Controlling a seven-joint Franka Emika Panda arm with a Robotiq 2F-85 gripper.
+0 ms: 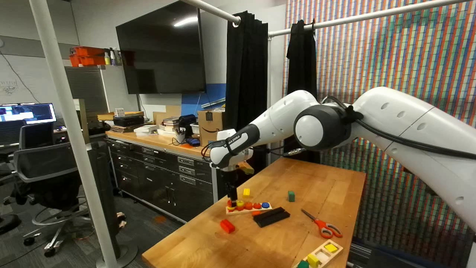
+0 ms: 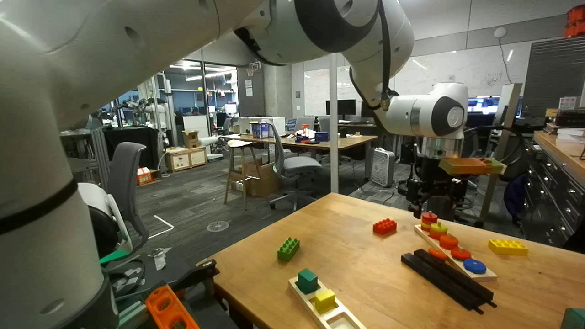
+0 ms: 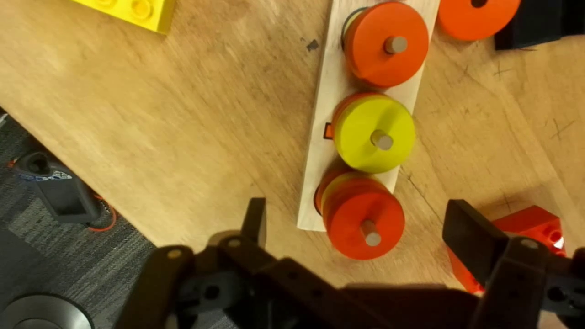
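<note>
A light wooden peg board (image 3: 314, 181) carries round discs on short pegs. On its end peg stands a stack topped by a red disc (image 3: 356, 236), the peg tip poking through. Beside it are a stack with a yellow disc (image 3: 374, 137) on top and one with an orange disc (image 3: 386, 49); a blue disc (image 2: 475, 266) sits at the far end. My gripper is open in the wrist view, its fingers (image 3: 255, 222) spread on either side of the end stack with clear gaps. A loose orange disc (image 3: 477, 16) lies on the table beside the board.
Near the board lie a red brick (image 2: 385, 227), a yellow brick (image 2: 507, 247) and black bars (image 2: 447, 279). In the wrist view the red brick is partly hidden by a finger. Scissors (image 1: 327, 228) and a block tray (image 2: 299, 293) lie farther off.
</note>
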